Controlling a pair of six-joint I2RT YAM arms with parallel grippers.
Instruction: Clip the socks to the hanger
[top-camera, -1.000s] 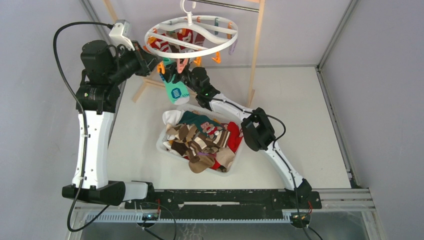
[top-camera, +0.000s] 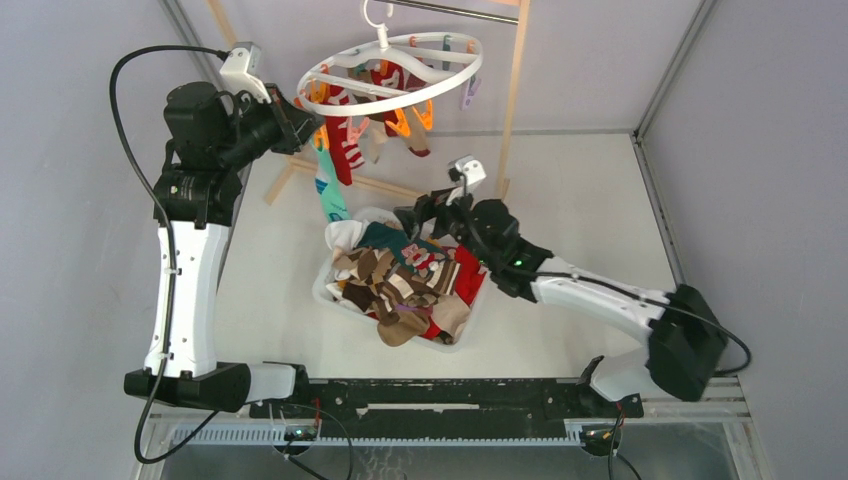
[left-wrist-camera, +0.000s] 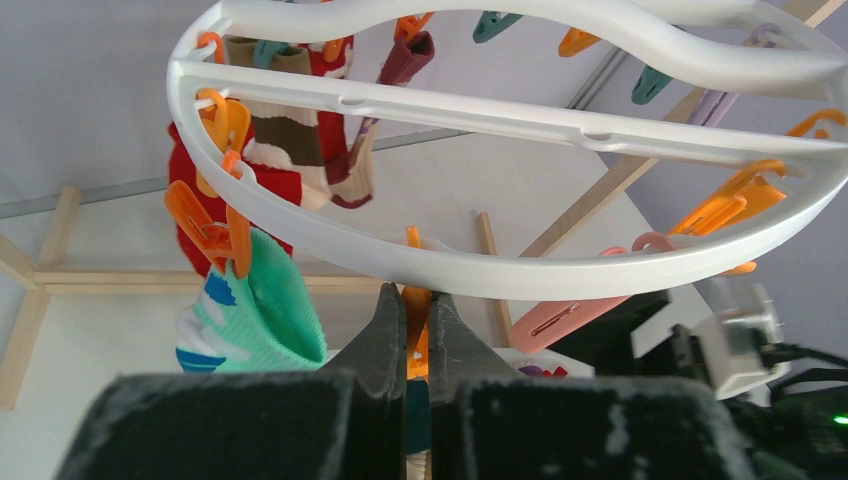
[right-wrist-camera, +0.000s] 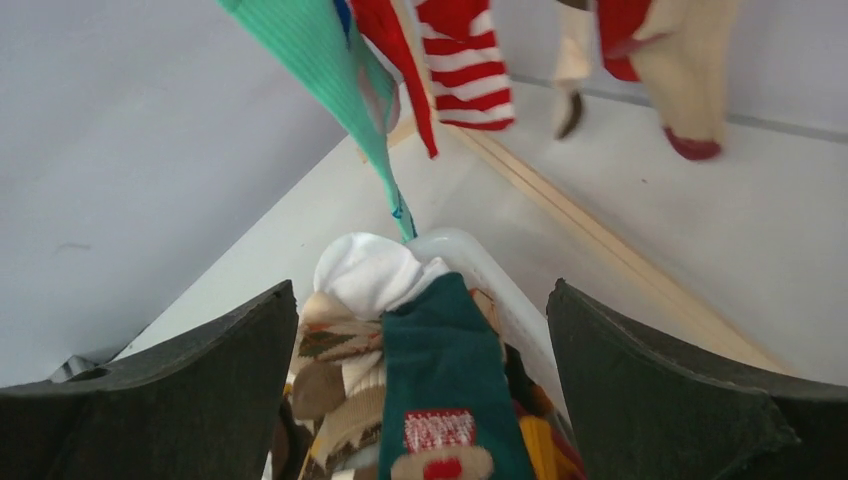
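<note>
The round white hanger (top-camera: 398, 103) hangs at the top with clips around its rim. My left gripper is shut on an orange clip (left-wrist-camera: 416, 360) at the near rim in the left wrist view. Beside it, a teal, white and blue sock (left-wrist-camera: 262, 300) hangs from another orange clip (left-wrist-camera: 212, 225); it also shows below the rim in the top view. Red striped socks (top-camera: 340, 130) and brown ones hang farther around. Above the bin, my right gripper stands open, its fingers (right-wrist-camera: 215, 375) wide apart with nothing between them.
A white bin (top-camera: 322, 285) full of loose socks stands below the hanger, a dark green sock (right-wrist-camera: 445, 350) and a white one (right-wrist-camera: 368, 272) on top. Wooden stand legs (top-camera: 512, 100) rise behind. The floor to the right is clear.
The right gripper has drawn back from the teal sock, moving right and toward the bin. That sock now hangs free, narrow side to the top view. The hanger has swung slightly; my left arm looks still.
</note>
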